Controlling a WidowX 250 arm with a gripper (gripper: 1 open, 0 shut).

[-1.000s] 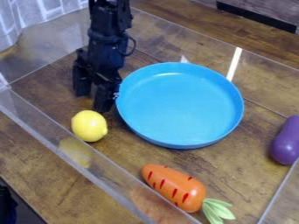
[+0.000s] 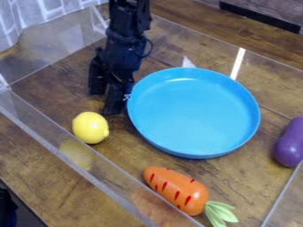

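Observation:
My black gripper hangs low over the wooden table at the upper left, just left of a blue plate and above a yellow lemon. It looks open, though its dark fingers are hard to make out. I see nothing clearly between them.
An orange toy carrot with green leaves lies at the lower front. A purple eggplant sits at the right edge. Clear plastic walls border the area. Bare wood shows left of the gripper.
The blue plate has shifted to the right over the last second. The gripper has moved slightly, staying beside the plate's left rim.

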